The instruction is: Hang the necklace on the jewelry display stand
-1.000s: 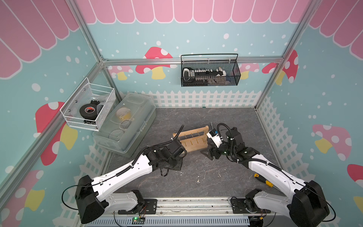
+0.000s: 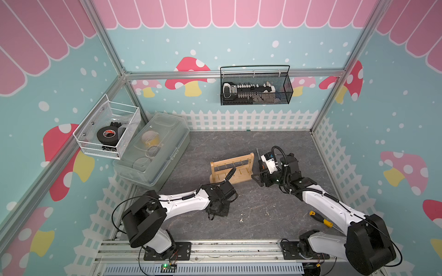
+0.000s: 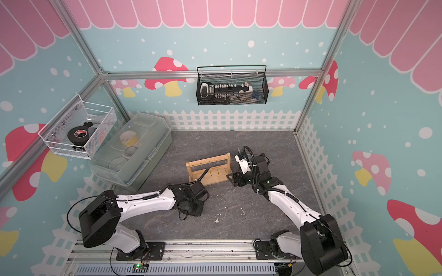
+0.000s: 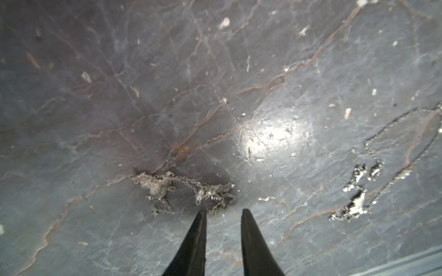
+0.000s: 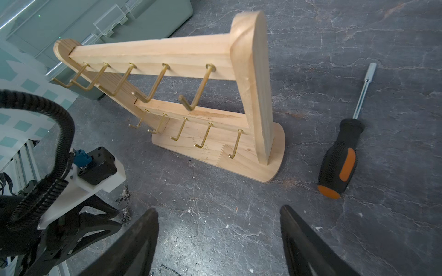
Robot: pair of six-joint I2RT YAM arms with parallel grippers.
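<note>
A wooden display stand [image 5: 247, 55] with brass hooks stands mid-table, its hooks empty. In the left wrist view, two tangled silver chains [image 4: 156, 186] lie just beyond my left gripper, which is part open with nothing visible between its fingers. A looped necklace [image 4: 356, 204] lies to the right. In the top left view my left gripper [image 2: 221, 209] hangs low in front of the stand. My right gripper is open, facing the stand from its right front, empty.
A screwdriver [image 5: 340, 156] lies right of the stand, a yellow-handled tool [image 2: 320, 218] near the right arm. A clear lidded box [image 2: 170, 147] fills the back left. Wire baskets [image 2: 257, 101] hang on the walls.
My left gripper has moved rightward and down toward the chains on the table. My right gripper has shifted slightly back and right over the last second.
</note>
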